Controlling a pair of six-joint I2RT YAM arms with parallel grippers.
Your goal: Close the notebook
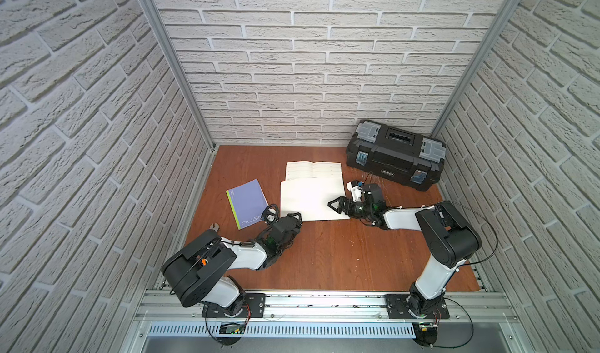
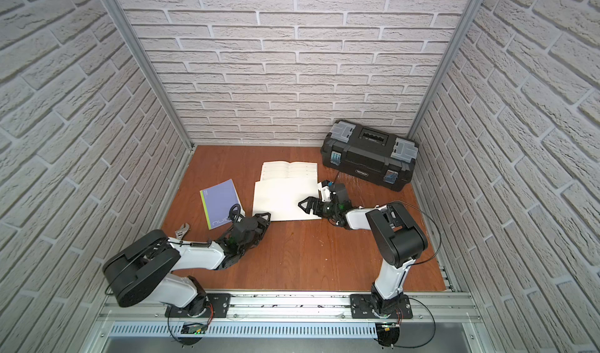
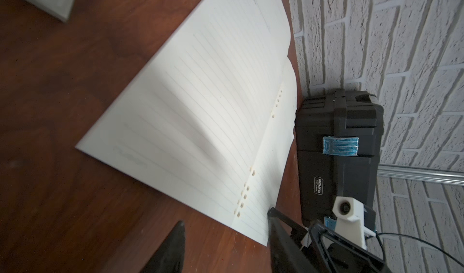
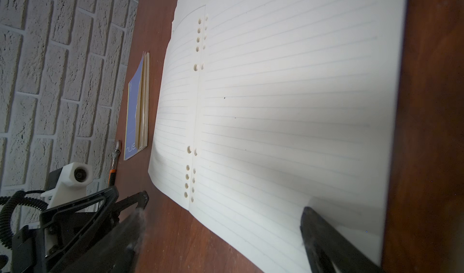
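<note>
An open notebook (image 1: 309, 196) with lined, punched white pages lies in the middle of the table, its back part (image 2: 288, 168) showing more pages. My left gripper hangs at its near left edge, fingers apart with nothing seen between them. My right gripper is over the notebook's near right part, its fingers spread, one close to the page, with nothing visibly held; whether that finger touches the paper I cannot tell.
A black toolbox (image 1: 393, 156) stands at the back right. A purple notebook (image 1: 247, 200) lies to the left, with an adjustable wrench (image 4: 113, 164) near it. The front middle and back left of the table are clear.
</note>
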